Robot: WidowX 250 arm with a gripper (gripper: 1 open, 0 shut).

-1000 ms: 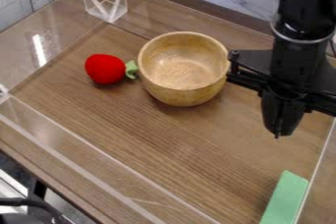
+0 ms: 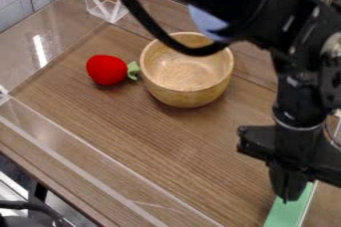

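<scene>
My gripper (image 2: 288, 185) is low at the right of the view, shut, its tip over the upper end of a green flat object (image 2: 288, 214) near the bottom edge. Whether it touches that object I cannot tell. A wooden bowl (image 2: 186, 70) stands at the upper middle, empty. Left of it lies a red round object (image 2: 107, 70) with a green part, like a tomato or pepper.
The wooden table (image 2: 120, 141) is bare through its middle and lower left. Clear plastic shapes sit at the upper left and left edge. Dark cables and the arm cross the top and right.
My gripper has moved down, from beside the bowl at the right to over the green object near the bottom. The bowl and red object have not moved.
</scene>
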